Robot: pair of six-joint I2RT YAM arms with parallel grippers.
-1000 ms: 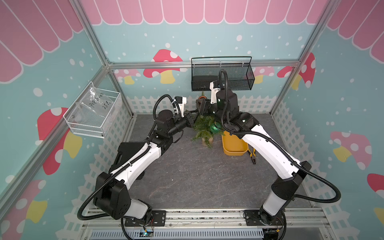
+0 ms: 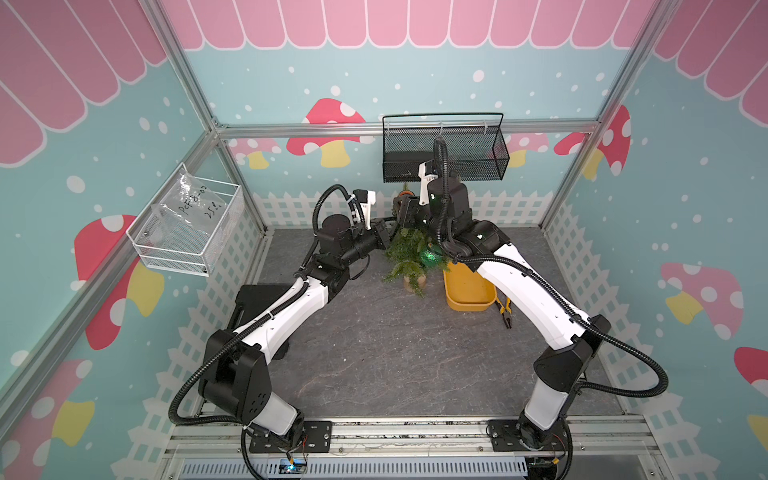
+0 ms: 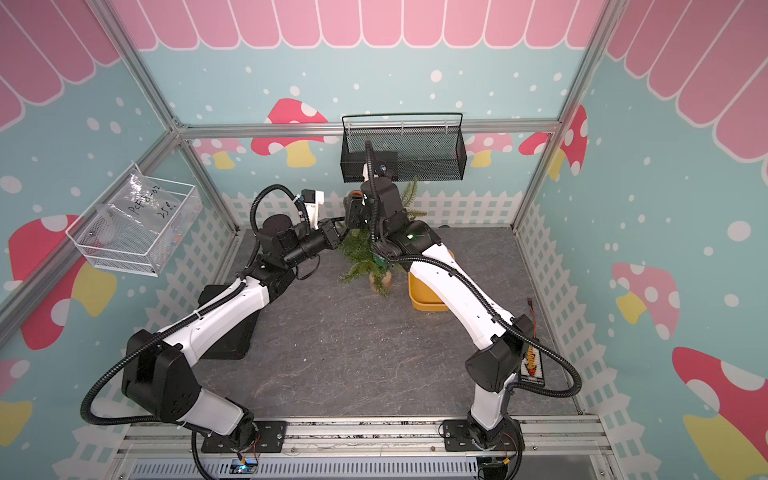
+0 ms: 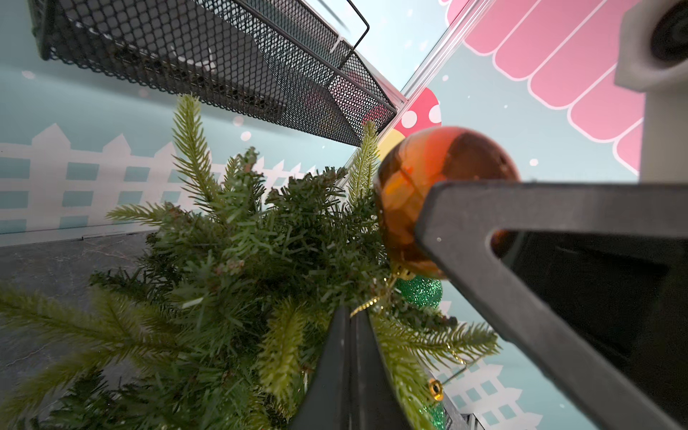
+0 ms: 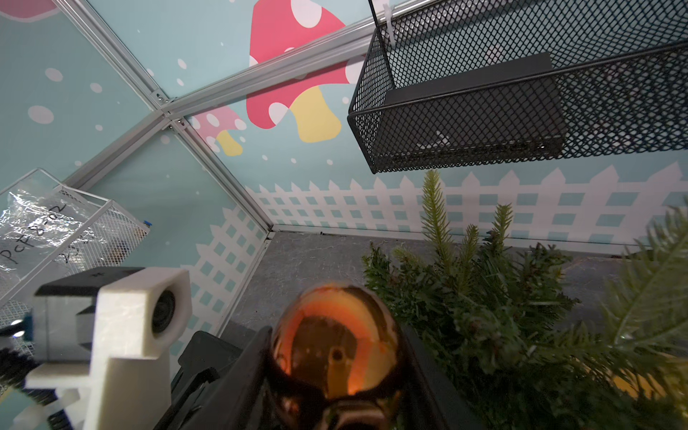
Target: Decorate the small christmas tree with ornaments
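An orange-copper ball ornament [image 4: 423, 157] hangs with gold cord over the small tree [image 4: 251, 251], gripped by my right gripper near the top branches. My left gripper is shut beneath the ball, its tips at the gold cord among the greenery; whether the cord is pinched cannot be told for sure. Both grippers meet above the tree in the top views. A glittery green ball [image 2: 430, 257] and a small gold ornament [image 4: 435, 389] hang on the tree.
A yellow tray [image 2: 468, 300] and pliers [image 2: 505, 316] lie right of the tree. A black mesh basket [image 2: 472, 152] hangs on the back wall above it, a white basket [image 2: 188, 252] on the left wall. The front middle table is clear.
Both arms have shifted slightly: the left arm moved a little right and toward the back, and the right arm's upper joints drifted slightly left. The grippers stay together over the tree.
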